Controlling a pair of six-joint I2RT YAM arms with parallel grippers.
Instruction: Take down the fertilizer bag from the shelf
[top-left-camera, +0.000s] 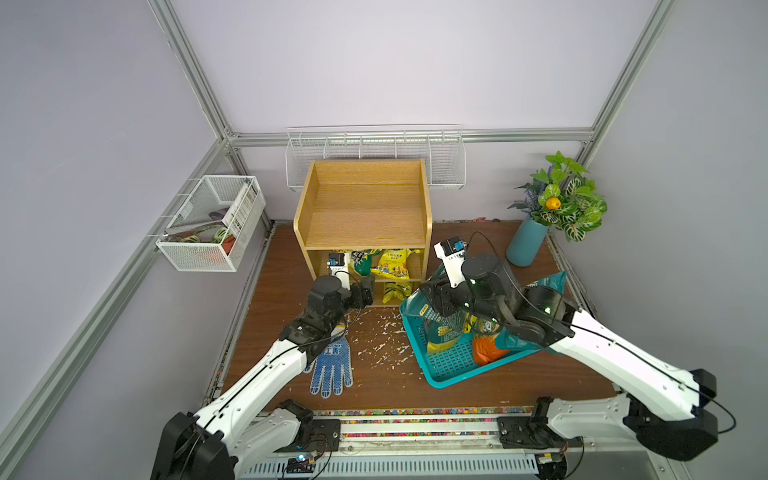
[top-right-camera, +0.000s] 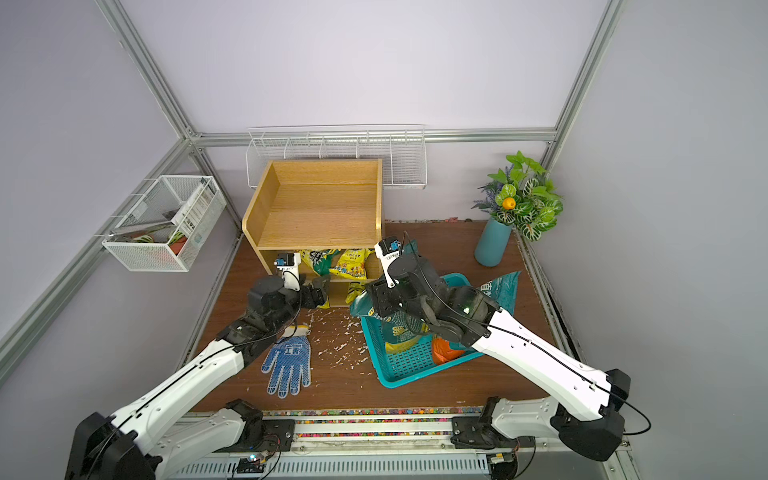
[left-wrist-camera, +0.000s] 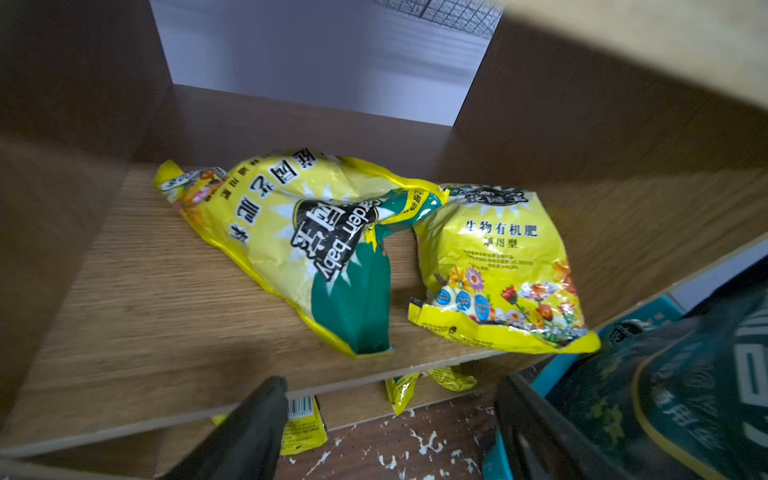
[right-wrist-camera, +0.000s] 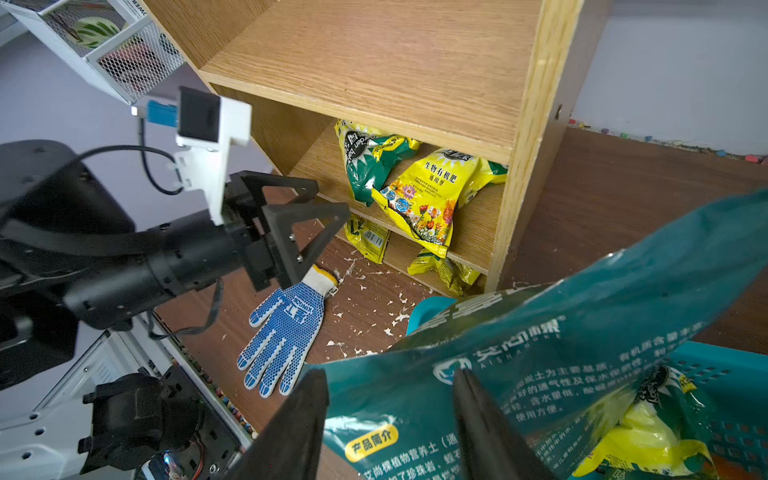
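Note:
Two fertilizer bags lie on the middle shelf in the left wrist view: a yellow-and-green bag (left-wrist-camera: 280, 224) and a yellow flowered bag (left-wrist-camera: 500, 256) to its right. My left gripper stands open in front of and below them, touching neither. On the lowest level, more yellow packs (right-wrist-camera: 366, 238) show partly. A large teal bag (right-wrist-camera: 496, 352) sticks up from the teal basket (top-left-camera: 436, 376). My right gripper is at that bag's upper part, its fingers well apart; whether they touch the bag is unclear.
The wooden shelf (top-left-camera: 368, 204) has an empty top level. A blue glove (top-left-camera: 330, 366) lies in front of it. Other bags and an orange item (top-left-camera: 486, 349) fill the basket. A vase with a plant (top-left-camera: 525, 242) stands at the back right.

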